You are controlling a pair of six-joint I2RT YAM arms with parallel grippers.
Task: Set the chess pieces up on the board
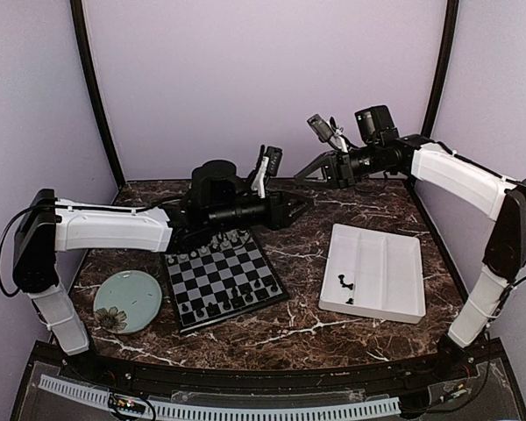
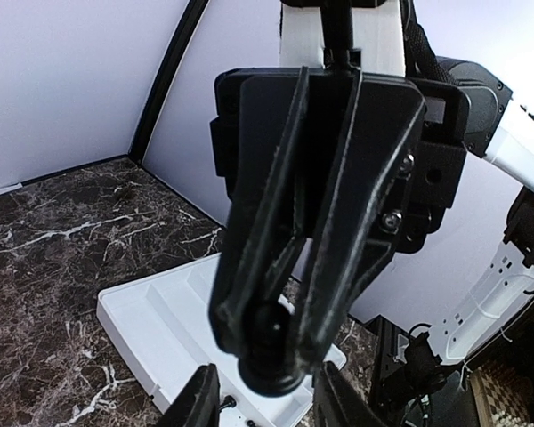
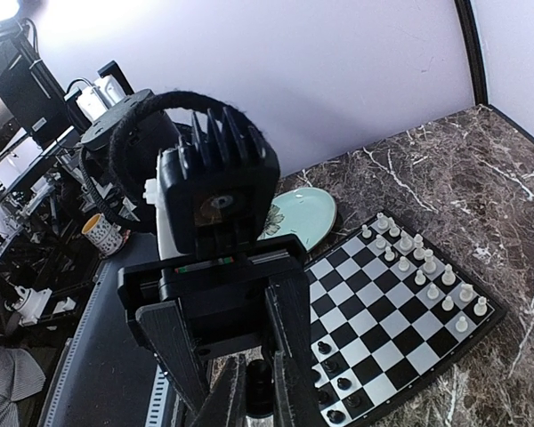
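Observation:
The two grippers face each other in the air between the board and tray. My right gripper is shut on a black chess piece, whose rounded end sticks out below its fingers in the left wrist view. My left gripper stands open close by, its fingers spread on either side of that end. Whether they touch the piece cannot be told. On the chessboard [image 1: 221, 279], white pieces [image 3: 429, 266] occupy one side and several black pieces [image 3: 331, 365] the opposite one. A few black pieces [image 1: 346, 284] lie in the white tray [image 1: 403, 309].
A pale green plate [image 1: 140, 294] with a flower pattern sits left of the board. Bare marble table [image 1: 289, 342] separates board and tray. The left forearm passes over the far part of the board in the top view.

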